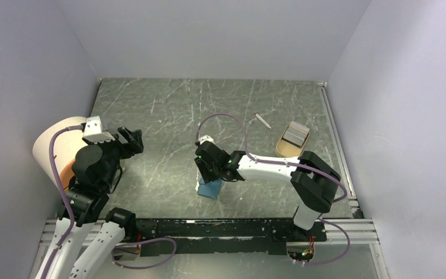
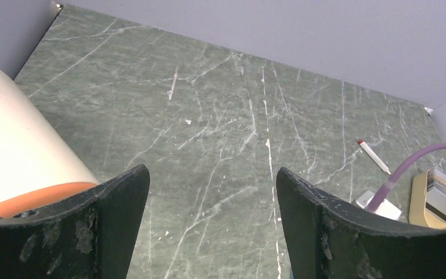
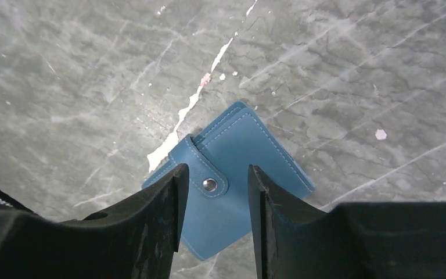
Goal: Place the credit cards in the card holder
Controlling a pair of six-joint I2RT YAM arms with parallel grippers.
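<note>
The blue card holder (image 3: 267,154) lies flat on the table, its strap and metal snap facing up in the right wrist view. Above it, my right gripper stands part open, with a gap between its fingers and the holder visible below. In the top view this gripper (image 1: 205,176) covers the holder's upper part, leaving the lower part of the holder (image 1: 209,190) showing. Grey card-like pieces (image 1: 295,133) sit in a tan box (image 1: 287,150) on the right. Over at the left side, my left gripper is open with nothing between its fingers.
A large white roll-shaped container (image 1: 55,142) with an orange inside stands at the far left, close to my left arm. A white pen (image 1: 262,121) lies near the tan box. The table's back left is clear.
</note>
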